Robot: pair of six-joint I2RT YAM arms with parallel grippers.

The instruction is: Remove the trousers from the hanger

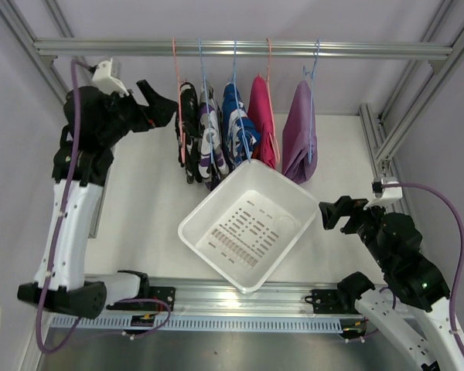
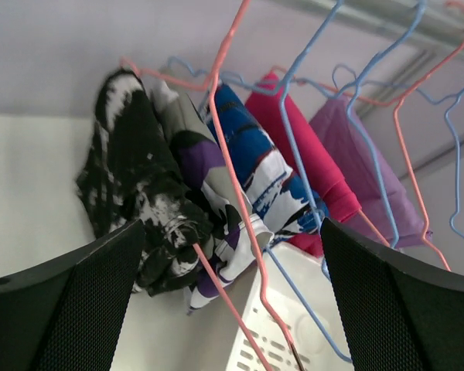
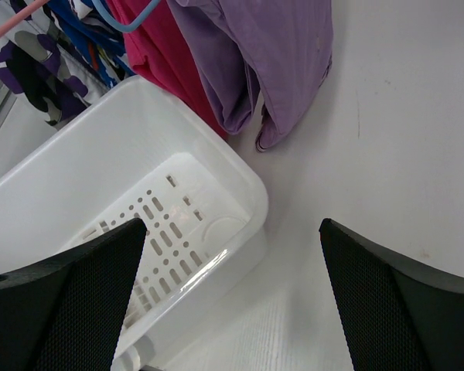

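Observation:
Five garments hang folded on wire hangers: black patterned [image 1: 187, 127], grey-purple camouflage [image 1: 213, 135], blue patterned [image 1: 240, 124], pink [image 1: 261, 120] and purple [image 1: 298, 135]. My left gripper [image 1: 150, 100] is raised, open and empty, just left of the pink hanger [image 2: 230, 158] holding the black garment [image 2: 131, 170]; in the left wrist view that hanger runs between its fingers. My right gripper [image 1: 332, 209] is open and empty, low at the right. In the right wrist view the purple garment [image 3: 278, 69] hangs above it.
A white perforated basket [image 1: 197, 220] sits on the white floor below the garments. A metal rail [image 1: 124, 48] carries the hangers, with frame posts at both sides. The floor is clear at left and right of the basket.

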